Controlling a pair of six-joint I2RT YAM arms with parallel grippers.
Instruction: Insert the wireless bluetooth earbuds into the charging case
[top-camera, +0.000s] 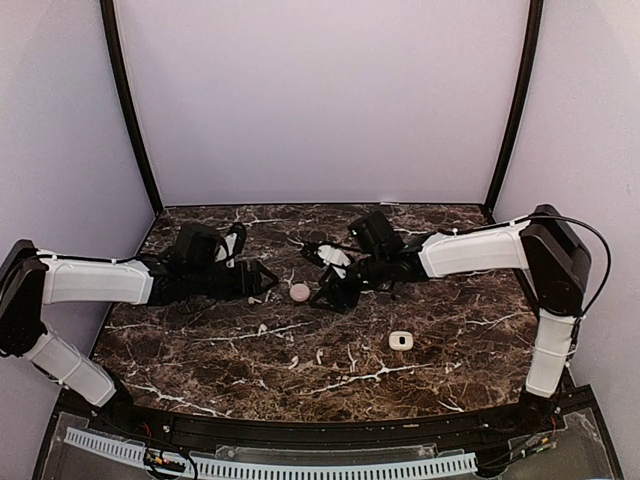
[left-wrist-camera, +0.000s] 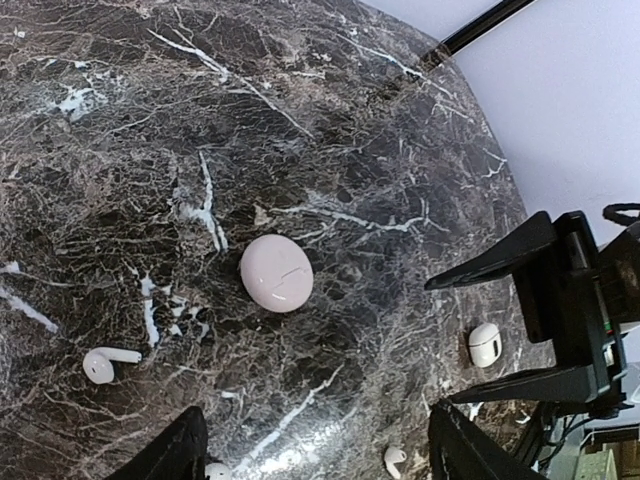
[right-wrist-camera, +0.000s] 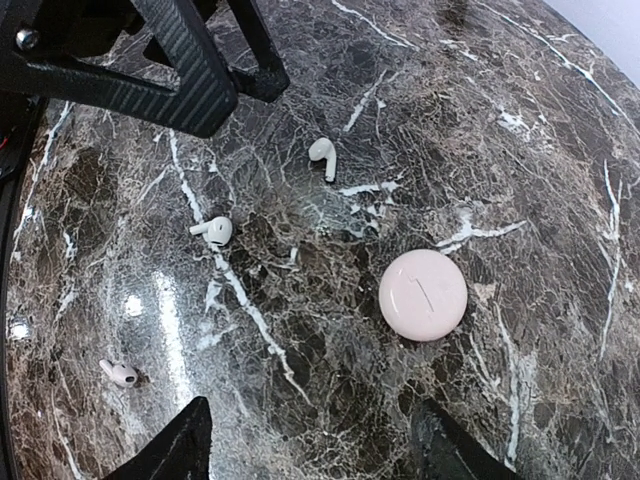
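Observation:
A round pale pink case (top-camera: 300, 292) (left-wrist-camera: 276, 272) (right-wrist-camera: 422, 295) lies on the marble surface between the grippers. My left gripper (top-camera: 255, 280) is left of it, fingers apart with nothing between them. My right gripper (top-camera: 330, 292) is just right of it, also open and empty. Several white earbuds lie loose: one (left-wrist-camera: 99, 365) (right-wrist-camera: 323, 152) near the left gripper, another (right-wrist-camera: 216, 231) toward the front, a third (right-wrist-camera: 123, 374) farther along.
A white square case with a dark centre (top-camera: 401, 340) lies at front right. The marble table (top-camera: 200, 370) has free room at front left and back, bounded by white walls.

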